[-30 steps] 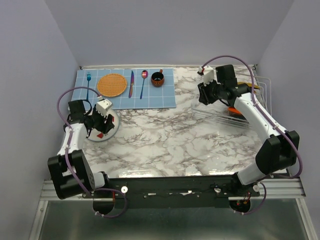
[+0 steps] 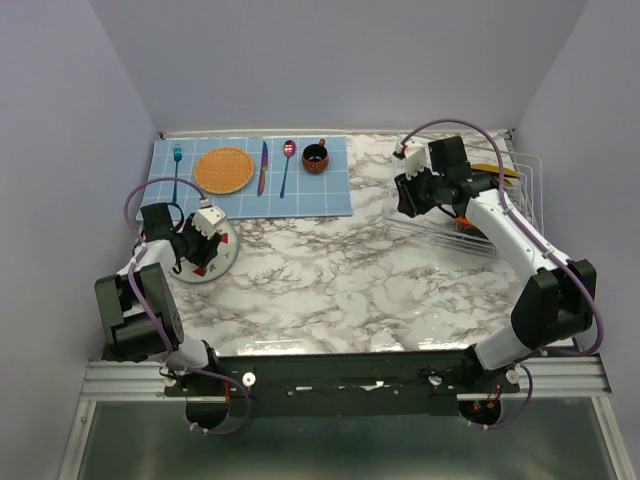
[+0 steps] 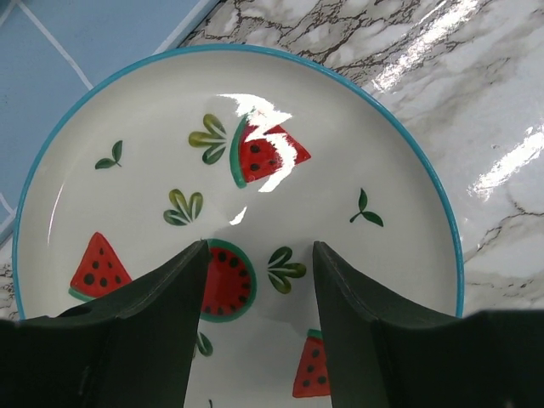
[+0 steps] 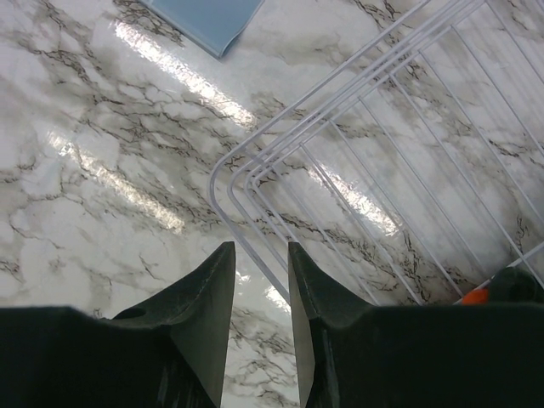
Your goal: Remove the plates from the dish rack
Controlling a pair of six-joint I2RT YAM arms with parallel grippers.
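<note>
A white plate (image 3: pixel 136 195) with a blue rim and watermelon print lies on the marble counter at the left. My left gripper is over it, fingers apart, nothing between them. The white wire dish rack (image 4: pixel 382 115) stands at the right; in the top view dishes in it, partly hidden by my arm, show yellow and orange edges. My right gripper hangs over the rack's left edge with its fingers apart and empty.
A blue mat (image 2: pixel 330 195) at the back holds a woven round trivet (image 2: pixel 224 170), a brown mug (image 2: pixel 315 157), a knife and several other utensils. The middle of the counter (image 2: pixel 320 280) is clear.
My left arm has shifted back over the plate, away from the counter's front, over the last second. My right arm has moved slightly, its gripper a little lower in the top view.
</note>
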